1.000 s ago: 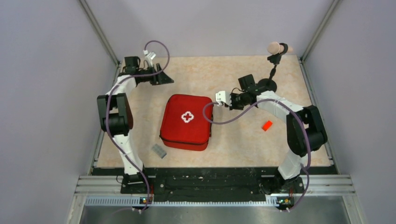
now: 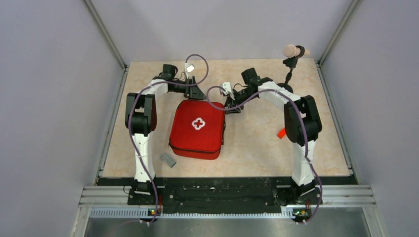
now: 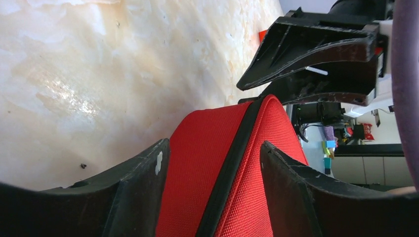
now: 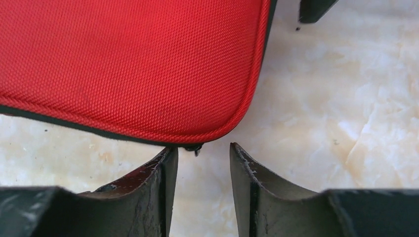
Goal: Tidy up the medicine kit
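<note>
A closed red medicine kit (image 2: 197, 131) with a white cross lies on the table, its black zipper (image 3: 232, 173) running round the side. At the kit's far edge my left gripper stands open, the kit's edge and zipper showing between its spread fingers. My right gripper is open near the far right corner of the kit (image 4: 148, 74); a small dark zipper end (image 4: 194, 147) shows beside its left finger, and I cannot tell whether they touch. A silver blister pack (image 2: 168, 159) rests at the near left, and a red-orange box (image 2: 281, 133) at the right.
A black stand with a round pale top (image 2: 291, 51) rises at the back right. The bare table (image 2: 254, 153) right of the kit is otherwise clear. Both grippers are close together behind the kit.
The left gripper has moved right and toward me, to the kit's far edge. My right gripper has come left to the kit's corner. The kit has not moved.
</note>
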